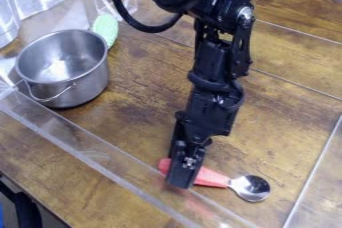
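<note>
My black gripper (185,168) is low over the wooden table, at the red handle (207,178) of a spoon with a steel bowl (251,187) pointing right. The fingertips are at the handle's left part; whether they are shut on it cannot be told. A steel pot (63,69) stands at the left.
A pale green utensil (104,29) lies behind the pot at the top left. Clear plastic edges (80,147) run along the lower left and the right. The wooden table (107,117) is bare between pot and spoon.
</note>
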